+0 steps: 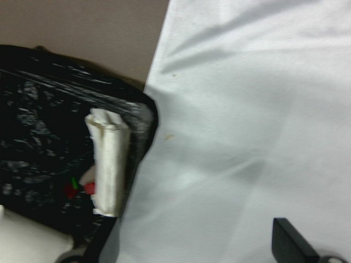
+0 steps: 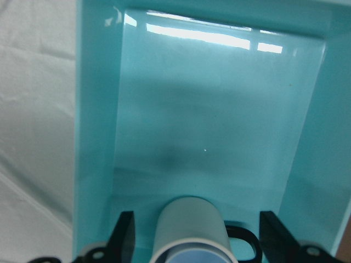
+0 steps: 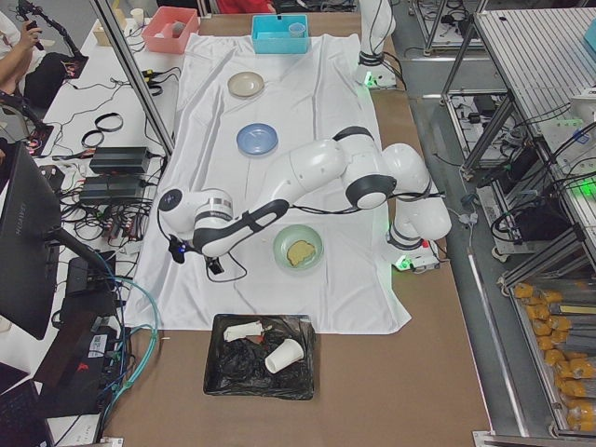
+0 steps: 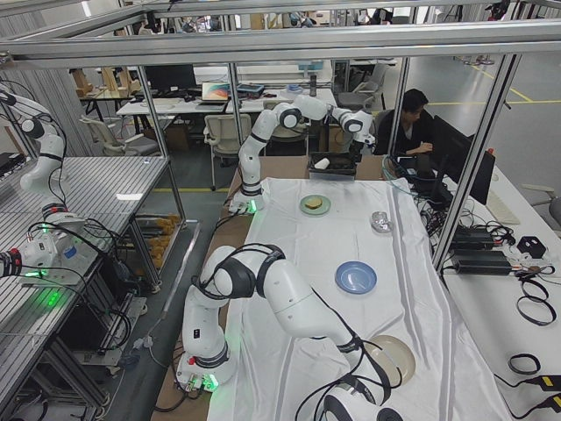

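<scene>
My left gripper (image 3: 194, 251) hangs over the white cloth just behind the black-bagged bin (image 3: 261, 372); in its wrist view it is open, empty. A folded white item (image 1: 109, 161) lies in the bin beside a white cup (image 3: 285, 356). In the right wrist view my right gripper is open over a teal bin (image 2: 214, 131), its fingers either side of a grey-blue mug (image 2: 189, 222) standing upright near the bin wall.
On the cloth are a green plate (image 3: 287, 256) with yellow food, a blue plate (image 3: 257, 139), a beige plate (image 3: 245, 84) and a crumpled foil item (image 4: 380, 222). A red basket (image 3: 172, 30) stands at the back left.
</scene>
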